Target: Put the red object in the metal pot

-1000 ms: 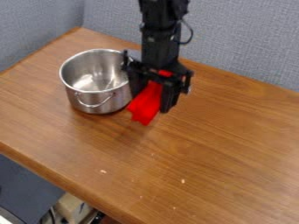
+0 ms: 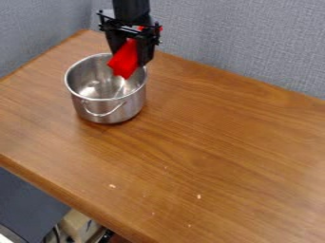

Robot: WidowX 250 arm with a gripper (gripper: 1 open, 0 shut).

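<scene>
The red object (image 2: 124, 59) hangs from my gripper (image 2: 129, 41), which is shut on it. Its lower end overlaps the opening of the metal pot (image 2: 112, 109) in the picture, toward the pot's back right rim. The silver pot stands upright on the wooden table at the upper left, its wire handle hanging down the front. How far the red object's tip is above or inside the rim is hard to judge from this single angle.
The wooden table (image 2: 216, 142) is clear to the right and in front of the pot. Grey walls (image 2: 248, 38) rise behind the table's back and left edges. Cables and clutter (image 2: 79, 226) show below the front left edge.
My gripper has carried the red object to the left and back, from beside the pot's right side to over its opening. The pot has stayed where it was.
</scene>
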